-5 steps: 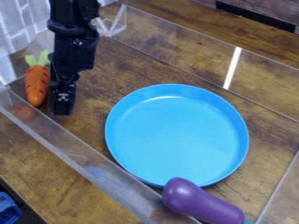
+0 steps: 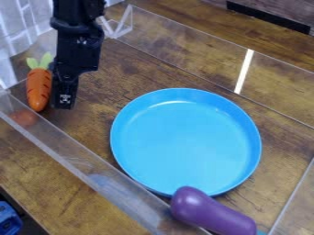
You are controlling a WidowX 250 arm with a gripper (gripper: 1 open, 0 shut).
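My black gripper [image 2: 61,90] points down at the upper left, its fingertips low beside a toy carrot [image 2: 39,89] with a green top, which lies along the left wall of the clear tray. The fingers look close together; whether anything is between them is hard to see at this size. A large blue plate [image 2: 185,141] lies to the right of them.
A purple eggplant toy [image 2: 211,211] lies at the lower right by the clear wall [image 2: 98,170]. A blue object [image 2: 7,218] is at the bottom left corner. The wooden surface above the plate is clear.
The gripper has shifted slightly left, closer to the carrot. The plate and eggplant have not moved.
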